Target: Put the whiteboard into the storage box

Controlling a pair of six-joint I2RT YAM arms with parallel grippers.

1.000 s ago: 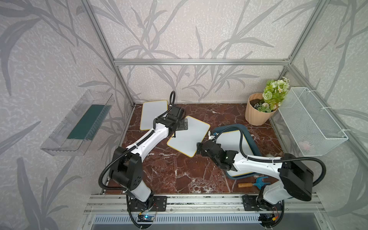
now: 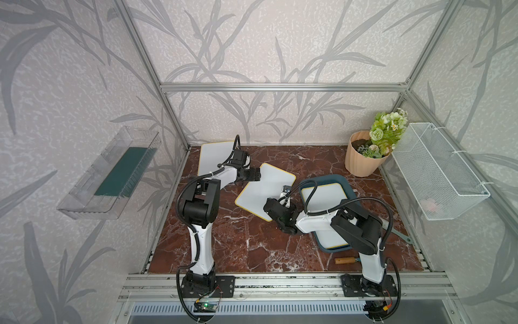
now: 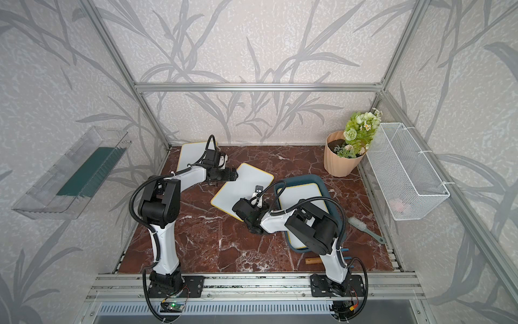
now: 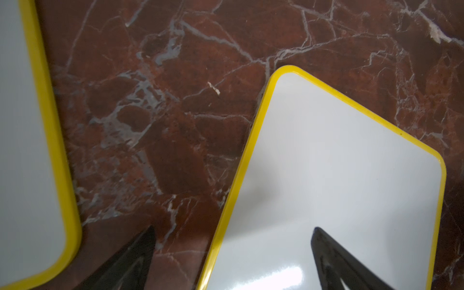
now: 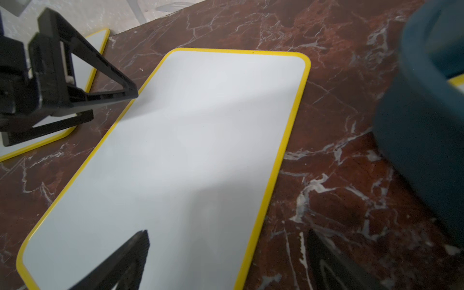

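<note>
A white whiteboard with a yellow rim (image 2: 267, 186) lies flat and slanted mid-table. My left gripper is open above its left long edge, which runs between the fingers in the left wrist view. On the opposite side, my right gripper stands open, the board's right edge passing between its blurred fingers. Whether either gripper touches the board cannot be told. The dark blue storage box (image 2: 353, 189) stands to the right, with another whiteboard (image 2: 329, 197) inside it. A further whiteboard (image 2: 215, 156) lies at the back left, partly behind my left arm.
A flower pot (image 2: 362, 159) stands at the back right. Near the front right lie a wooden-handled tool (image 2: 345, 260) and a brush (image 3: 367, 229). Wire and clear baskets hang on the side walls. The front middle of the table is bare.
Both arms have folded lower, and both grippers have come down towards the middle whiteboard's edges. The right gripper shifted left over the board. The boards have not moved.
</note>
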